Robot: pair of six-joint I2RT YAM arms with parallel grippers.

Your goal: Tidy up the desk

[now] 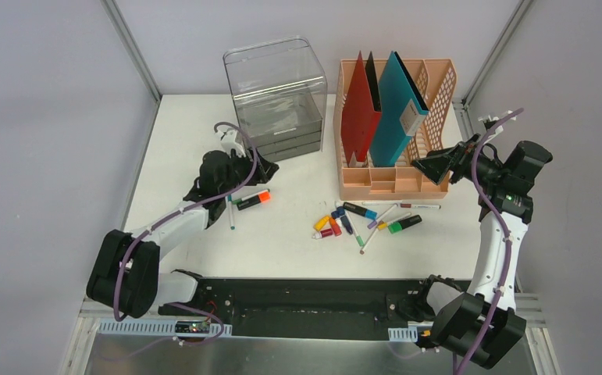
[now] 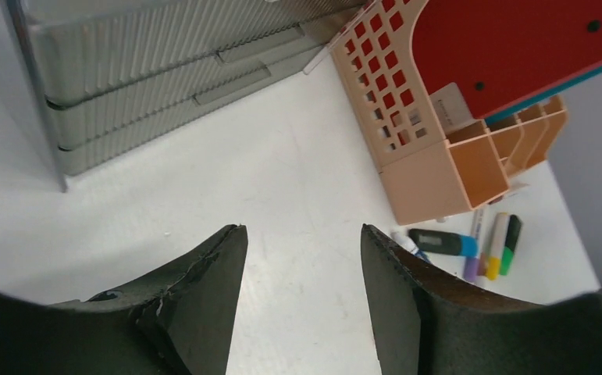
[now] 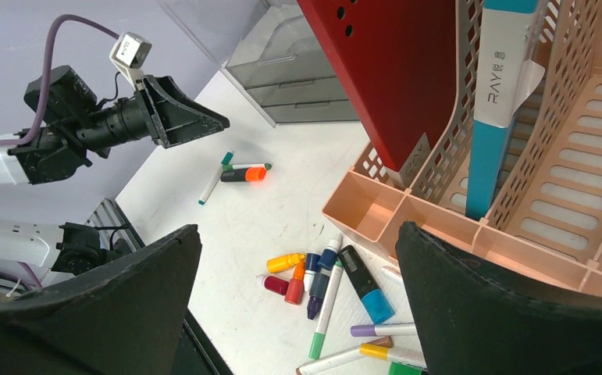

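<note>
My left gripper (image 1: 266,170) stands open and empty over the desk, just in front of the clear drawer box (image 1: 278,133). At the right of the desk is a peach organizer (image 1: 395,187) holding a red folder (image 1: 358,109) and a teal folder (image 1: 391,117). My right gripper (image 1: 426,164) hangs open at its front right corner, nothing between the fingers. Loose markers and small bottles, among them a black-and-blue marker (image 3: 364,281), a yellow bottle (image 3: 284,262) and a red bottle (image 3: 296,289), lie before the organizer.
A black-and-orange highlighter (image 1: 252,201) and thin pens lie at left centre. The desk (image 1: 266,250) is clear along its front left and at the far left. The front edge borders a dark gap.
</note>
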